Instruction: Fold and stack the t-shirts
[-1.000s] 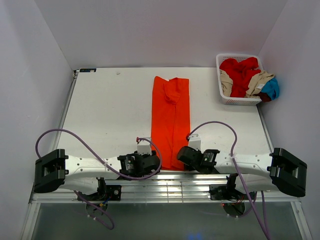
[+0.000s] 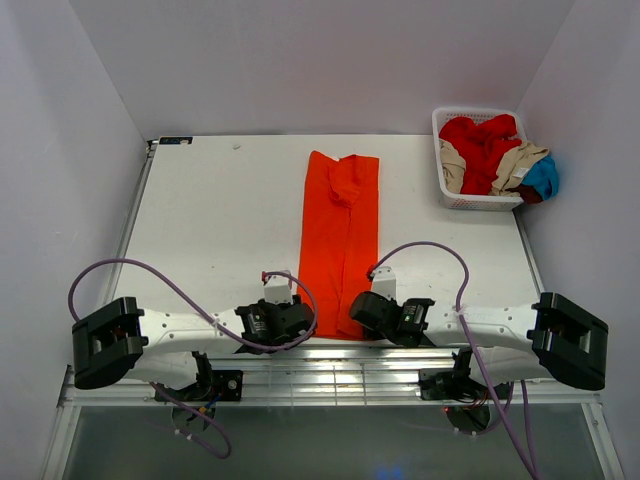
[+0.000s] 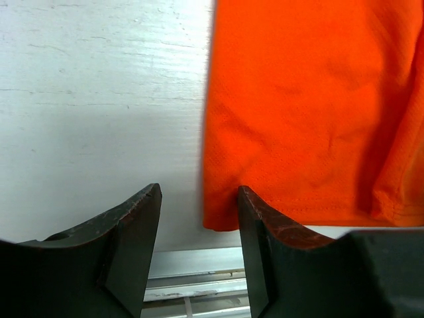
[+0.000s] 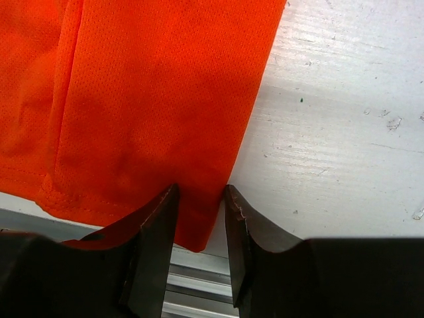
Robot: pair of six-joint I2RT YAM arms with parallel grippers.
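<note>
An orange t-shirt [image 2: 325,230] lies flat as a long strip with folded sides, its lower end at the table's front edge. In the left wrist view my left gripper is open at the shirt's bottom left corner [image 3: 225,205], one finger over the cloth, the other over bare table. In the right wrist view my right gripper stands open at the bottom right corner [image 4: 199,232], its fingers either side of the cloth's edge or close to it. From above, both grippers are largely hidden by the wrists.
A white basket [image 2: 475,202] heaped with red, beige and blue clothes stands at the back right. The table [image 2: 215,210] is clear left of the shirt and in front of the basket. Walls enclose the back and sides.
Both arms have shifted slightly to the left, and the lower end of the shirt has moved slightly left with them.
</note>
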